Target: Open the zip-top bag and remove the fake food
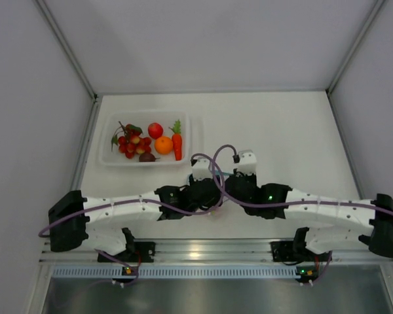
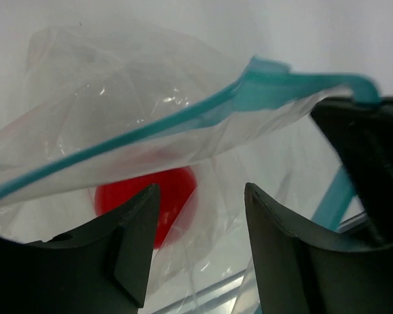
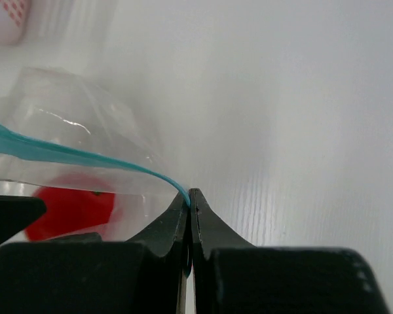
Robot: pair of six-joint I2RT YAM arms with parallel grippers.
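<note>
The clear zip top bag (image 2: 118,78) with its teal seal (image 2: 183,118) fills much of the left wrist view and the left part of the right wrist view; a red fake food item (image 2: 147,196) lies inside it. My left gripper stands open at the bag's opening, facing the red item, with plastic film between and behind its fingers. My right gripper is shut on the bag's edge, where the teal seal runs down into its fingertips. In the top view both grippers meet at front centre and mostly hide the bag (image 1: 215,209).
A clear bin (image 1: 105,140) with grapes, a tomato, an orange (image 1: 163,145), a carrot (image 1: 177,140) and a dark item stands back left. The table's back right (image 1: 281,131) is clear; walls border the table.
</note>
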